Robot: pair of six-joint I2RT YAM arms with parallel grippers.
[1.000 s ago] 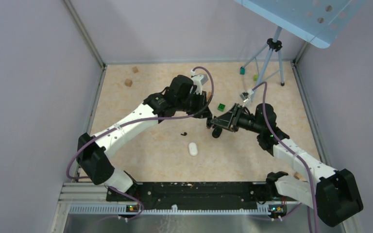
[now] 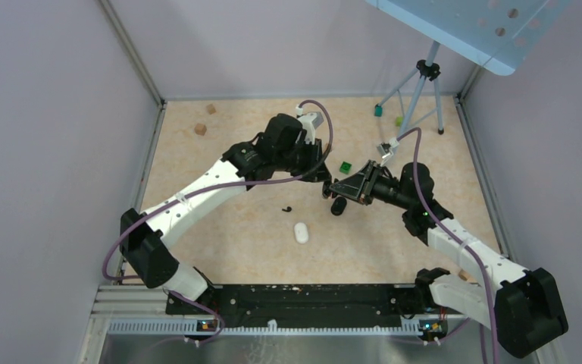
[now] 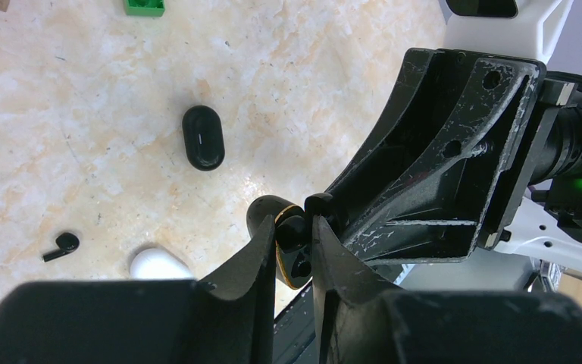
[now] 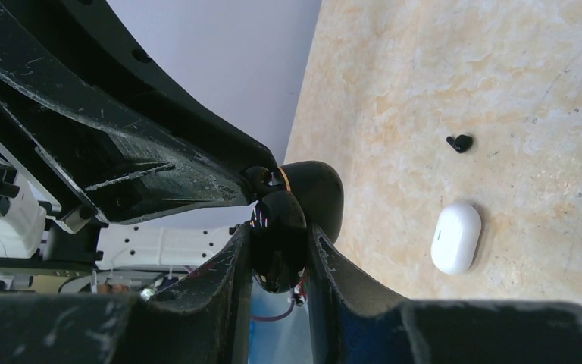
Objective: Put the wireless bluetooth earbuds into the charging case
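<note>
A glossy black open case with an orange rim is held in my right gripper, which is shut on it. My left gripper is at the case's opening, its fingertips close together there; whether they grip anything cannot be told. In the right wrist view the left gripper's tip meets the case from the upper left. A black earbud lies on the table, along with a closed black case and a white case.
A green block lies behind the grippers, wooden blocks at the back left, and a tripod stands at the back right. The table's front middle is mostly clear.
Both arms have shifted very slightly since about a second ago; the top view shows hardly any difference.
</note>
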